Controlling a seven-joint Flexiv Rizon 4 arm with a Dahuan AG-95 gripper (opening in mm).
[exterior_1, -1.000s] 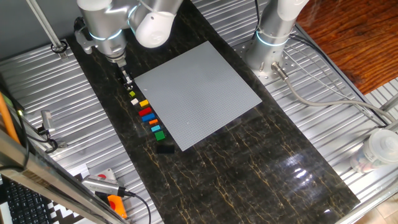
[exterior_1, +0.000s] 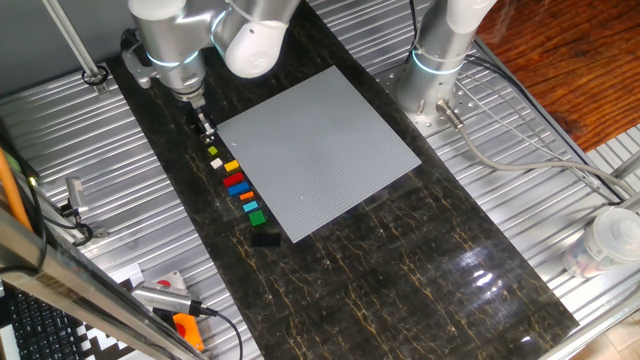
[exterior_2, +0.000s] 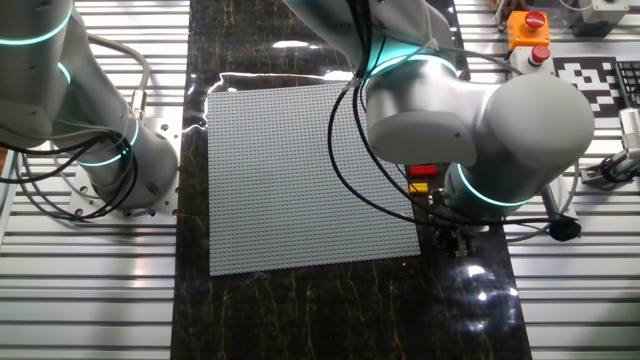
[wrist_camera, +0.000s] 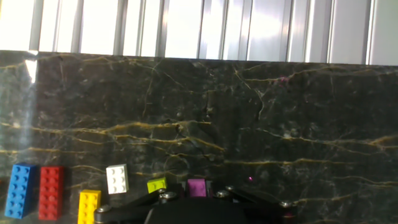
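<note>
In the wrist view a small purple brick (wrist_camera: 197, 187) sits between the fingertips of my gripper, at the bottom centre. Dark fingertips stand close along both its sides; whether they press on it cannot be made out. Just left of it is a lime brick (wrist_camera: 157, 185), then a white brick (wrist_camera: 116, 178), a yellow one (wrist_camera: 89, 207), a red one (wrist_camera: 51, 192) and a blue one (wrist_camera: 18, 190). From outside, my gripper (exterior_1: 209, 132) is down at the table by the left corner of a grey baseplate (exterior_1: 320, 150), at the upper end of the brick row.
Farther down the row lie an orange brick (exterior_1: 247, 196), a cyan brick (exterior_1: 250, 207), a green brick (exterior_1: 257, 218) and a flat black piece (exterior_1: 266, 240). The baseplate looks bare. My own arm's base (exterior_1: 425, 90) stands beyond it. The dark table is clear toward the lower right.
Over the last second the arm has shifted slightly to the right and down in exterior view 1. Over the last second my gripper has shifted only slightly. The bricks and the baseplate have not moved.
</note>
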